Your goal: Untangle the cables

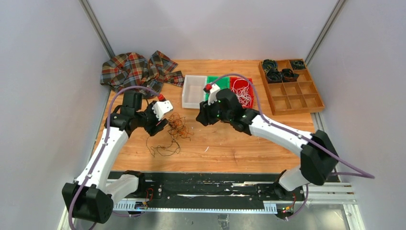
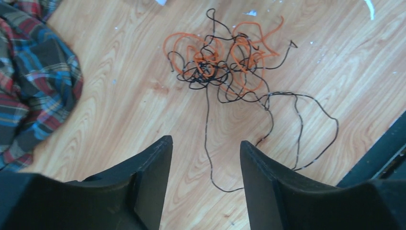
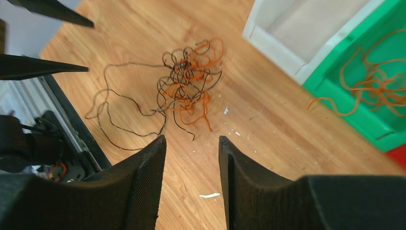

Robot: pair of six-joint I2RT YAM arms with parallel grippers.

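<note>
A tangle of black and orange cables (image 1: 176, 125) lies on the left-centre of the wooden table, with thin black loops (image 2: 301, 120) spreading toward the front, as the left wrist view shows. My left gripper (image 1: 159, 125) hangs over the tangle's left side, open and empty (image 2: 206, 143). My right gripper (image 1: 205, 117) is above the table just right of the tangle, also open with nothing between its fingers. Some orange cable (image 3: 378, 84) lies inside the green bin (image 3: 328, 79).
White (image 1: 194, 77), green and red (image 1: 250, 96) bins stand at the back centre, white cable in the red one. A plaid cloth (image 1: 129, 72) lies back left; a wooden organiser (image 1: 292, 103) with dark coils is back right. The front right table is clear.
</note>
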